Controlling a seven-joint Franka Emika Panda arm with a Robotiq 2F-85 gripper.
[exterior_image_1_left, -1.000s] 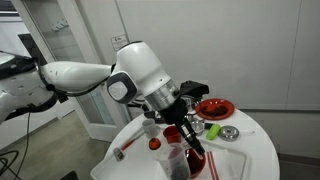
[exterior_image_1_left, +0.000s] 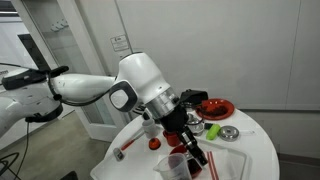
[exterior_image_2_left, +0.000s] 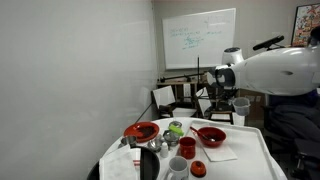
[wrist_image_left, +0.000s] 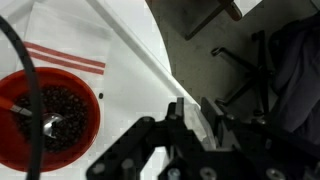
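Note:
My gripper is shut on a clear plastic cup (exterior_image_2_left: 242, 105), a pale edge of which shows between the fingertips in the wrist view. In exterior view 1 the cup (exterior_image_1_left: 178, 164) shows below the arm, in front of the red bowl. That red bowl (wrist_image_left: 75, 150) contains dark beans (wrist_image_left: 62, 105) and a metal spoon (wrist_image_left: 52, 124), and lies to the left of my gripper in the wrist view. Exterior view 2 has the cup raised, to the right of the bowl (exterior_image_2_left: 212, 141). What the cup holds cannot be made out.
A white tray (exterior_image_2_left: 255, 150) lies under the bowl, with a red-striped cloth (wrist_image_left: 75, 45) beside it. Several mugs, a tomato (exterior_image_2_left: 198, 169) and a red plate (exterior_image_1_left: 217, 109) stand elsewhere on the table. The floor shows past the table edge.
Compared with one second ago, the arm and gripper sit slightly lower and farther right in exterior view 1. Little differs from a second ago.

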